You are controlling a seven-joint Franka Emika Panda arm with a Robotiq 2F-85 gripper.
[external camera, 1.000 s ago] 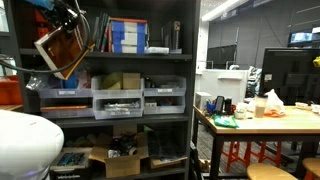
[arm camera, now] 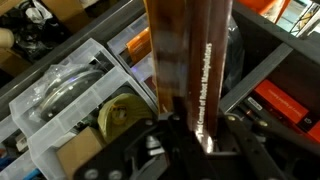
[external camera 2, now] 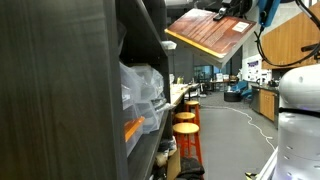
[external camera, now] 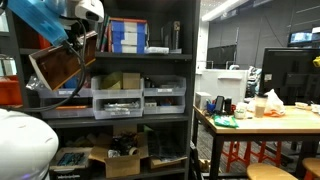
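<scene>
A brown hardback book [external camera: 60, 65] hangs tilted in front of the shelving unit at the upper left of exterior view 1. My gripper [external camera: 80, 42] is shut on it near its upper edge. In exterior view 2 the book [external camera 2: 208, 36] shows its broad face high over the aisle, clear of the shelves. From the wrist, the book's spine [arm camera: 205, 70] with white lettering runs upright between the fingers. The fingertips themselves are dark and hard to make out there.
Books [external camera: 128, 37] stand on the upper shelf. Below are clear plastic bins [external camera: 117, 105] and a cardboard box [external camera: 122, 160]. A wooden table [external camera: 270, 122] with clutter stands to the right, stools beside it. The aisle floor [external camera 2: 235, 140] is mostly open.
The arm has come further into exterior view 1 from the upper left. The book, still held, has turned, and its tilt looks different from before.
</scene>
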